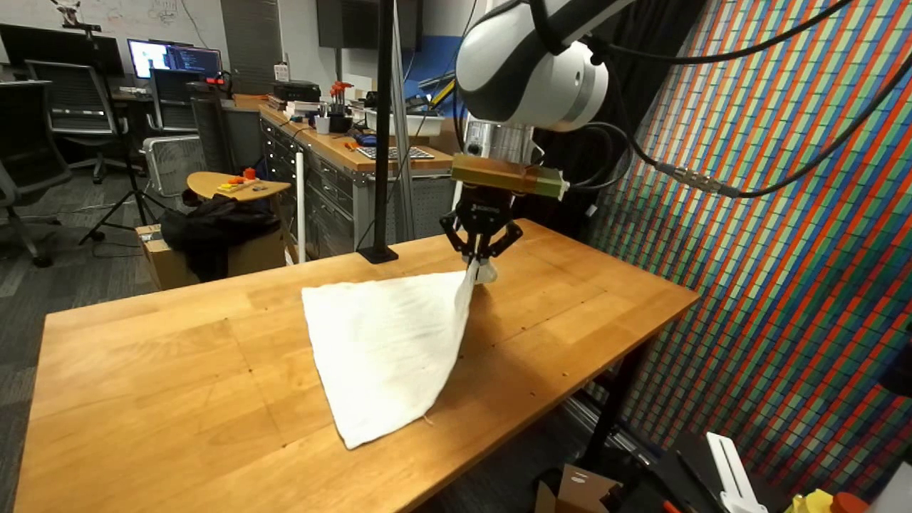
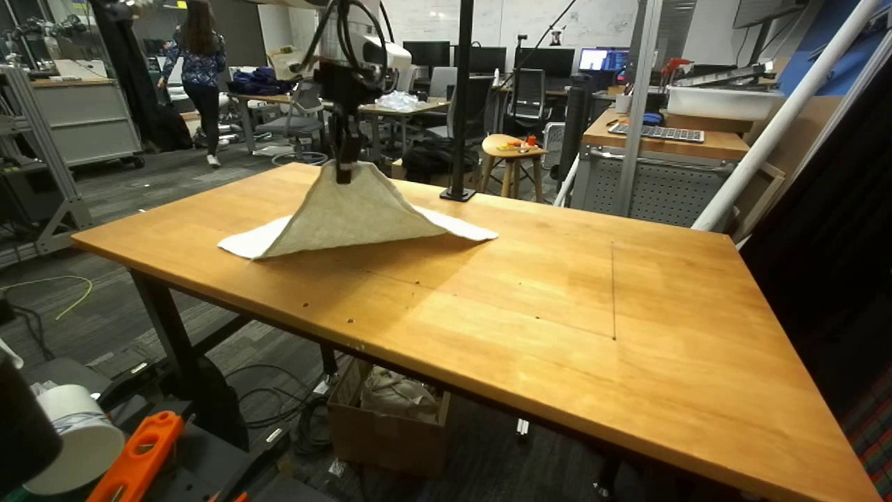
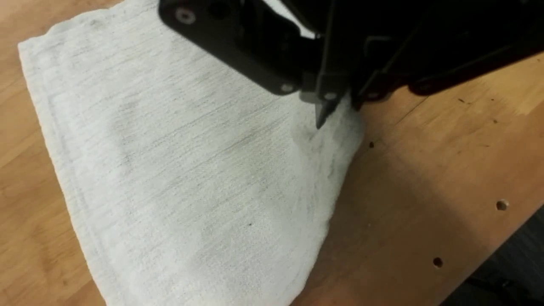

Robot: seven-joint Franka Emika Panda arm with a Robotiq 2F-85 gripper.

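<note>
A white cloth (image 1: pixel 385 350) lies partly on the wooden table, with one edge pulled up off the surface. My gripper (image 1: pixel 476 255) is shut on that raised edge. In exterior view 2 the cloth's lifted side (image 2: pixel 359 213) looks grey-beige and hangs like a tent from the gripper (image 2: pixel 343 177), while two white corners rest on the table. From the wrist, the cloth (image 3: pixel 194 173) spreads out to the left and gathers into folds at the gripper. One fingertip shows over the cloth; the other is mostly hidden.
Bare wooden table (image 1: pixel 154 393) stretches to the left of the cloth and in front of it. A black upright post (image 1: pixel 377 254) stands at the table's back edge, left of the arm. Several small holes mark the tabletop.
</note>
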